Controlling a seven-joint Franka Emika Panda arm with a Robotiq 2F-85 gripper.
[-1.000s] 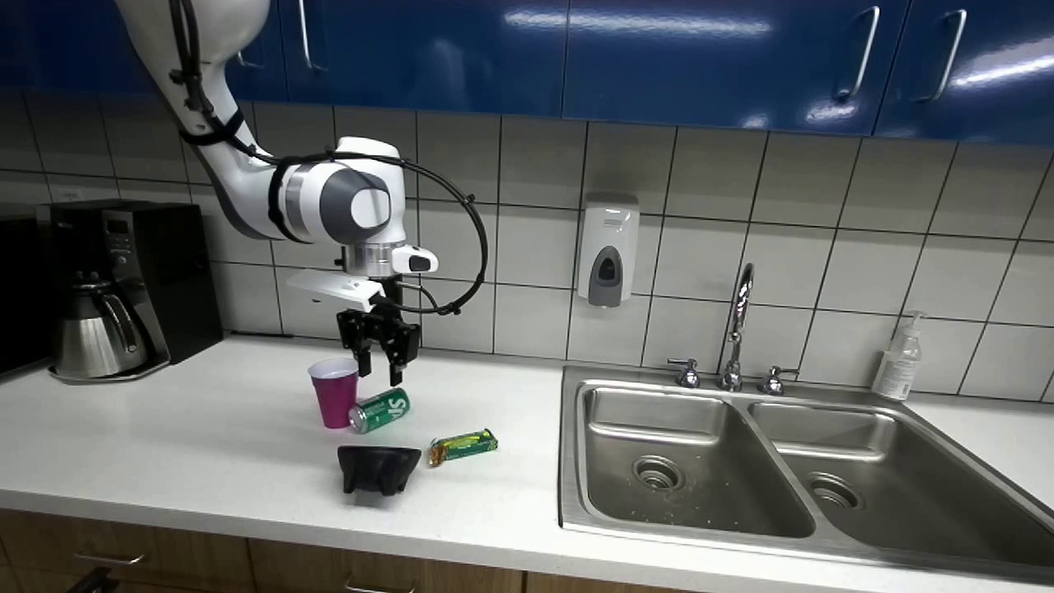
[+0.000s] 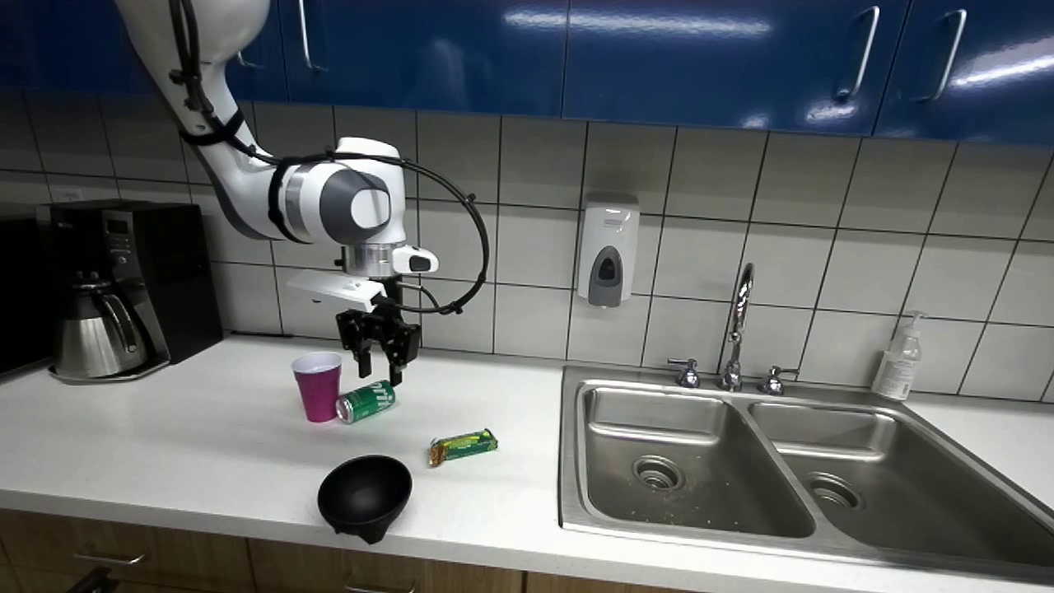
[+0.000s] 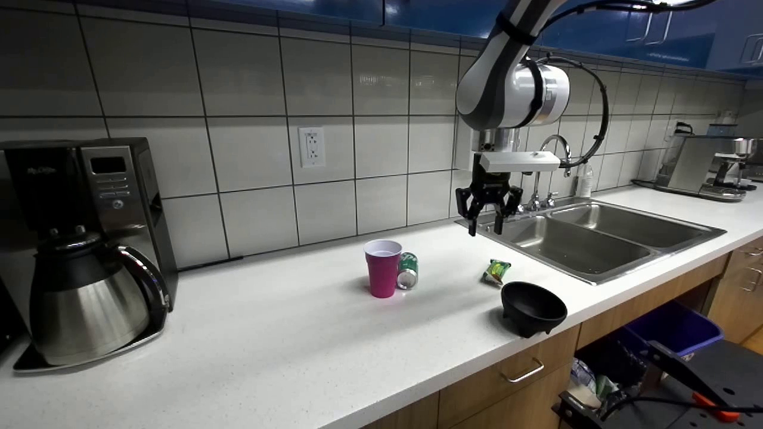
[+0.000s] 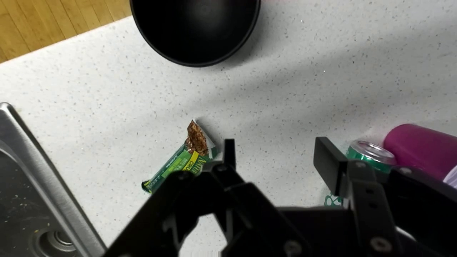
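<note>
My gripper (image 2: 380,374) hangs over the counter, pointing down, to the right of the can and cup. Its fingers stand apart in the wrist view, with only bare counter showing through the gap (image 4: 276,158). A green soda can (image 2: 366,401) lies on its side, close against an upright magenta cup (image 2: 318,386) with a white inside. To their right rests a green-and-yellow snack bar wrapper (image 2: 464,445), which the wrist view shows partly behind one finger (image 4: 229,152). A black footed bowl (image 3: 533,308) sits near the counter's front edge, its hollow empty.
A double steel sink (image 2: 682,469) takes up the right of the counter. A coffee maker (image 3: 93,250) stands at the far left by the tiled wall. Clear white counter (image 3: 264,329) lies between the coffee maker and the cup.
The bowl has shifted toward the front edge and now shows its hollow instead of its footed underside. The cup and can have moved a little left and back. My arm looks unmoved.
</note>
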